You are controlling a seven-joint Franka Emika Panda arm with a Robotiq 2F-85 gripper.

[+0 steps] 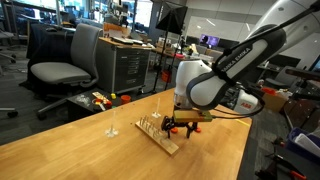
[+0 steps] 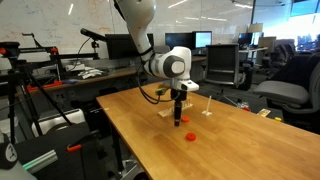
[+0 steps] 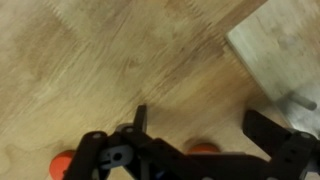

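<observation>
My gripper is open above the table, its black fingers wide apart and only bare wood visible between their tips. In the wrist view one red round piece (image 3: 62,163) lies at the lower left. A second red piece (image 3: 203,148) is at the bottom centre, partly covered by the gripper body. The pegged wooden board (image 3: 290,55) fills the upper right, with a peg lying or standing near the right finger. From the side, the gripper (image 2: 178,122) hangs close to the tabletop, near a red piece (image 2: 184,120); another red piece (image 2: 190,136) lies closer to the camera.
The board (image 1: 155,137) carries a row of several light pegs. Thin white stands (image 1: 113,115) rise from the table. Red and dark items (image 1: 99,99) sit at the table's back edge by an office chair (image 1: 65,72). The table's left half is bare.
</observation>
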